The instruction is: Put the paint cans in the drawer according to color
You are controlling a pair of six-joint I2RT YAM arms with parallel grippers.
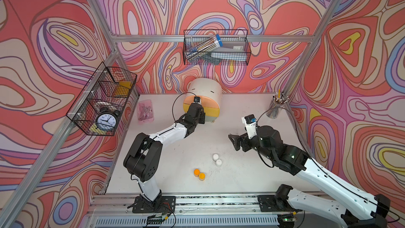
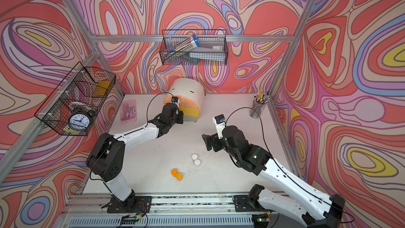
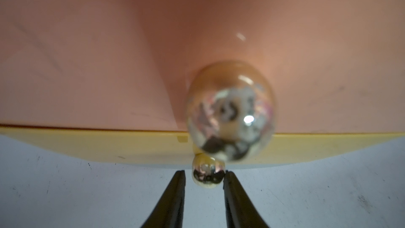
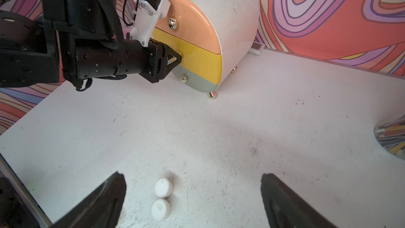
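The rounded white cabinet (image 4: 236,16) at the back has orange (image 4: 192,19), yellow (image 4: 198,61) and grey (image 4: 194,83) drawer fronts, all flush. My left gripper is at the yellow front, its part-open fingers on either side of that drawer's shiny knob (image 3: 208,169); whether they touch it cannot be told. Above it, the orange drawer's knob (image 3: 230,111) looms large. Two white-topped paint cans (image 1: 216,156) stand mid-table, and two orange ones (image 1: 202,176) stand nearer the front. My right gripper hangs open and empty, up and to the right of the white cans.
A clear pink box (image 1: 145,111) lies at the back left, and a cup of pencils (image 1: 274,107) stands at the back right. Wire baskets (image 1: 217,50) hang on the frame. Between the cabinet and the cans the table is bare.
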